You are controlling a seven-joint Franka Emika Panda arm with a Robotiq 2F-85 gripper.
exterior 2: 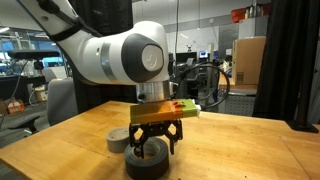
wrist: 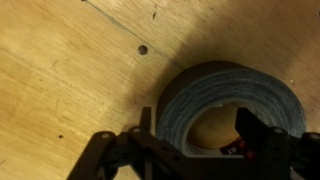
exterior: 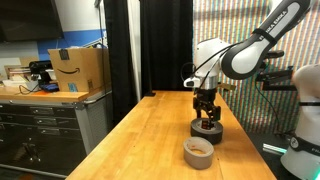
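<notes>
A dark roll of tape (exterior: 232, 137) lies flat on the wooden table, and my gripper (exterior: 206, 114) is low over it. In the wrist view the fingers stand apart, so the gripper is open. One finger is near the roll's outer left side, the other over its hole; contact cannot be told. Inside the ring of the dark roll (wrist: 172, 118) lies a small dark object with red on it (wrist: 238, 148), partly hidden by a finger. A lighter tape roll (exterior: 198, 153) rests nearby on the table.
The lighter roll (exterior 2: 118, 139) stands close beside the dark one. Much of the wooden table (exterior: 130, 135) is bare. Cardboard boxes (exterior: 78, 68) sit on a cabinet beyond the table, and black curtains (exterior: 165, 50) hang behind it.
</notes>
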